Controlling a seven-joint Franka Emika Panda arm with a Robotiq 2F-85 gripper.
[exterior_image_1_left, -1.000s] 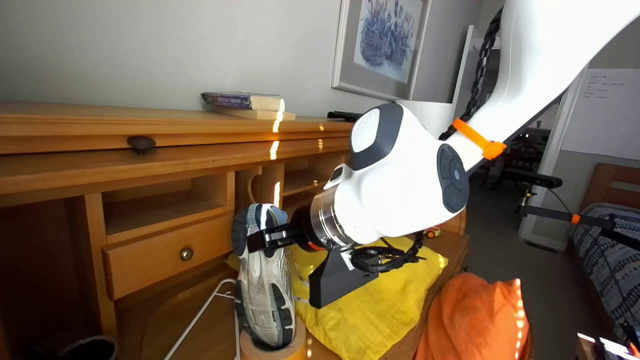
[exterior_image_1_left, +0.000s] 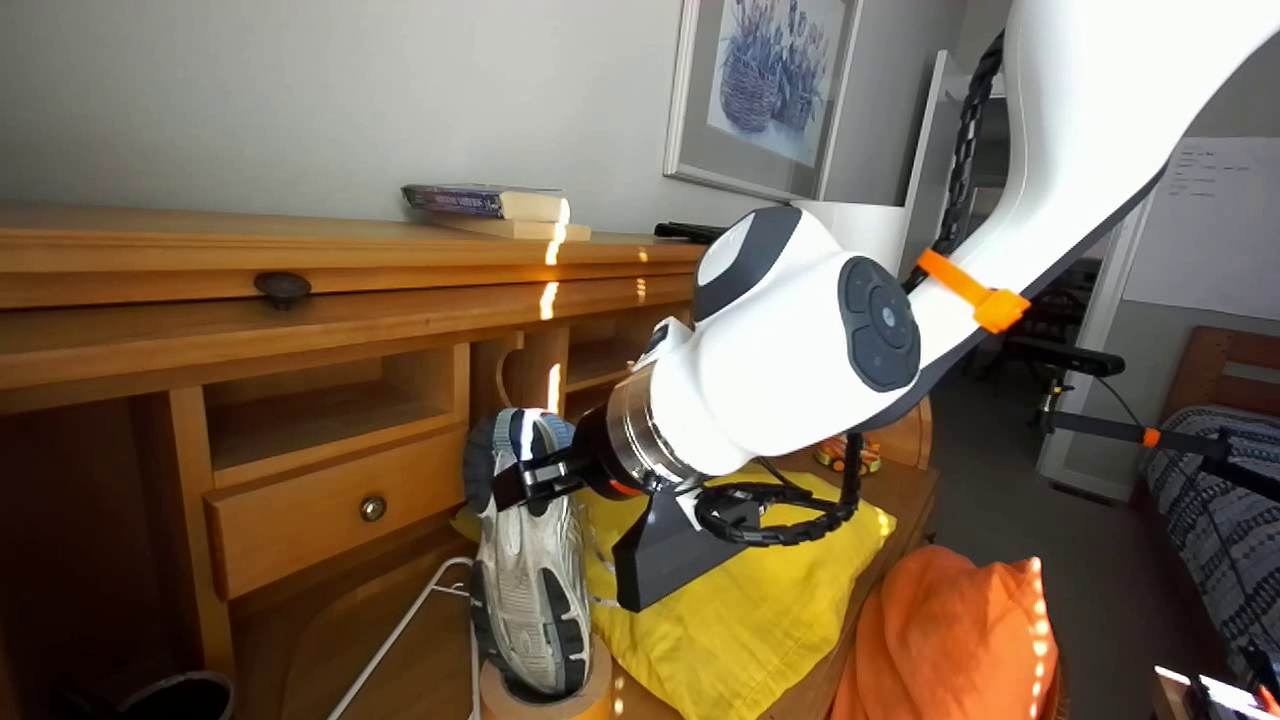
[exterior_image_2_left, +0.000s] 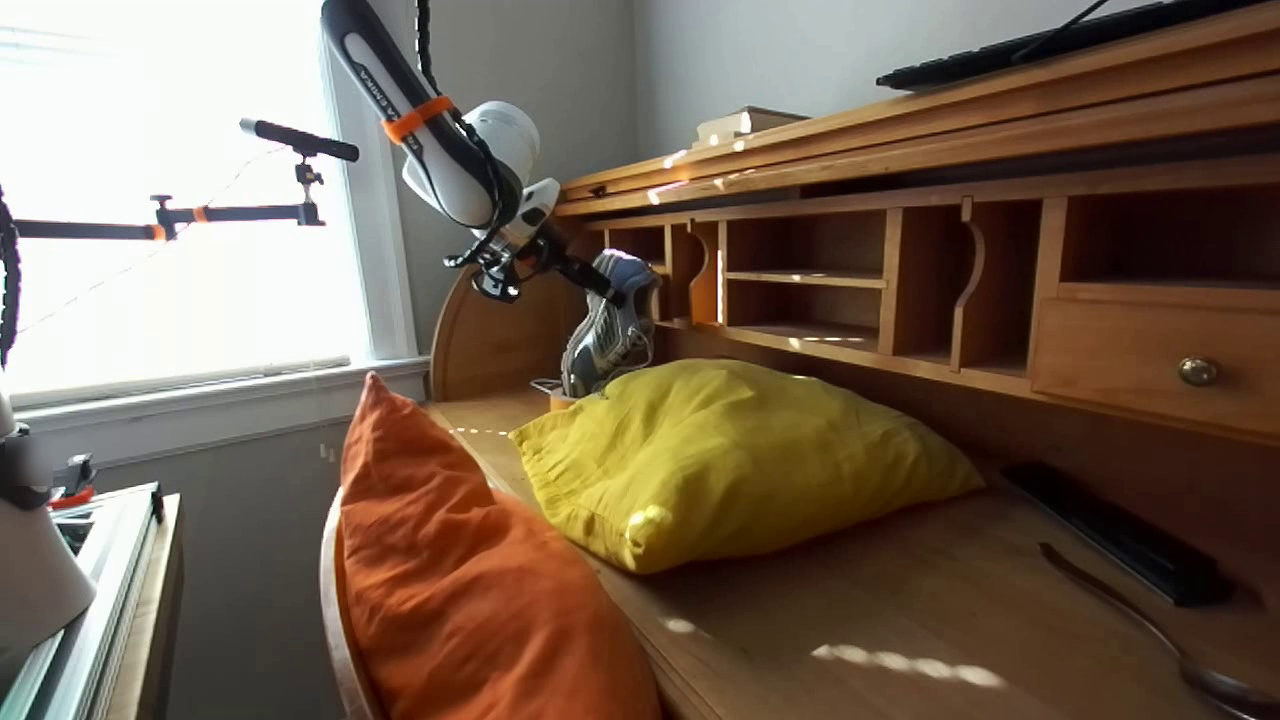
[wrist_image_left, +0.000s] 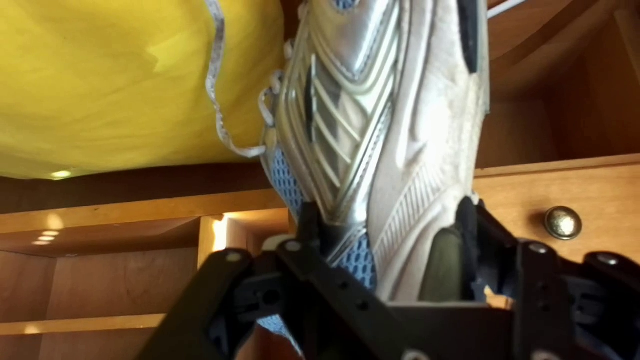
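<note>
A grey and silver running shoe with blue mesh (exterior_image_1_left: 530, 588) stands on end, heel up, its toe down at a roll of tape (exterior_image_1_left: 595, 689) on the desk. My gripper (exterior_image_1_left: 534, 482) is shut on the shoe's upper part, near the heel. In the wrist view the shoe (wrist_image_left: 384, 138) runs up between the two dark fingers of my gripper, and a loose lace hangs to its left. From the second exterior view the shoe (exterior_image_2_left: 600, 342) leans upright behind the yellow pillow (exterior_image_2_left: 744, 462). The toe's contact with the tape roll cannot be made out exactly.
Right beside the shoe lies the yellow pillow; a white hanger (exterior_image_1_left: 396, 636) is on its other side. Desk cubbies and a drawer (exterior_image_1_left: 342, 508) rise close behind. An orange pillow (exterior_image_1_left: 954, 636) sits at the desk's front. A spoon (exterior_image_2_left: 1152, 630) and black case (exterior_image_2_left: 1116, 528) lie farther along.
The arm's wrist and forearm have turned and shifted slightly. The gripper's fingers and the shoe are in nearly the same place as before.
</note>
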